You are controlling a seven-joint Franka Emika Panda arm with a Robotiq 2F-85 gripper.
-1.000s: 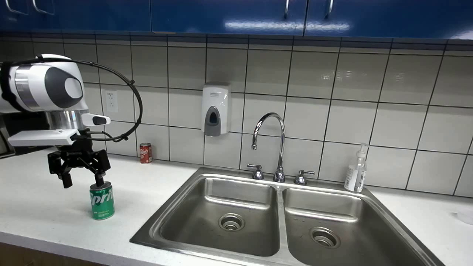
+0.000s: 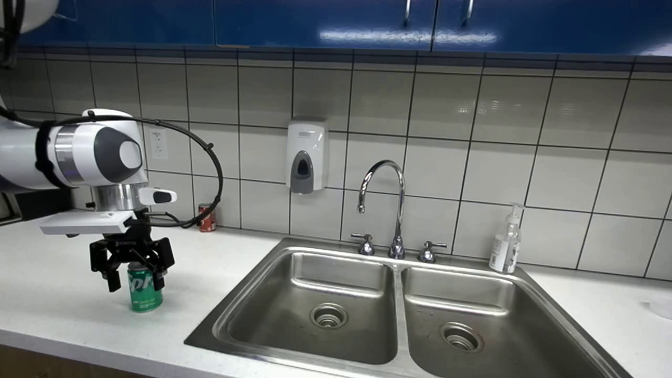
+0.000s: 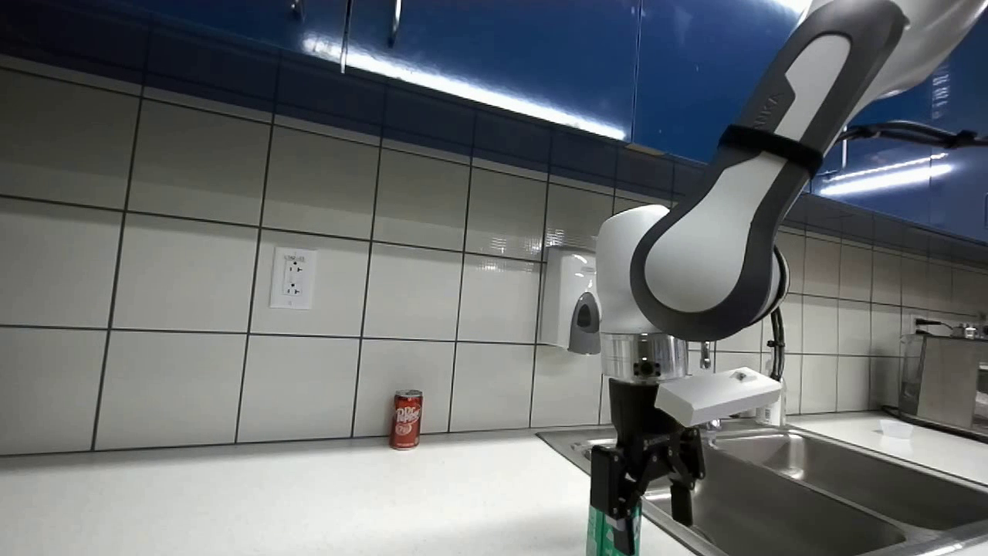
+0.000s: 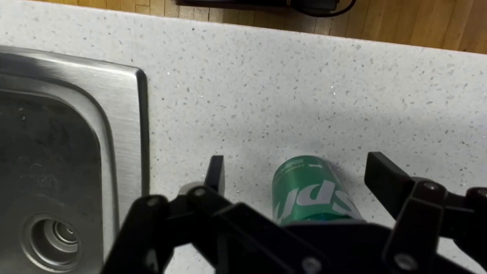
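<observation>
A green Sprite can [image 2: 145,295] stands upright on the white counter, left of the sink. Around its upper part in exterior view 1 are the fingers of my open gripper [image 2: 137,284], one to each side. From above, the wrist view has the can [image 4: 312,191] between the two spread fingertips of the gripper, with counter showing on both sides of it; the gripper's body hides its lower part in that image. Exterior view 2 catches only a strip of the green can [image 3: 600,536] behind a finger of the gripper [image 3: 653,519], at the bottom edge.
A red Dr Pepper can [image 3: 405,420] stands by the tiled wall. The steel double sink [image 2: 398,315] lies to the right, with a faucet [image 2: 398,214] and a soap bottle [image 2: 505,245] behind it. Bare counter [image 2: 56,277] extends to the left.
My gripper has moved down and to the right in exterior view 1. Its fingers, earlier above the green can's top, are now lower and on either side of it. The can has stayed put.
</observation>
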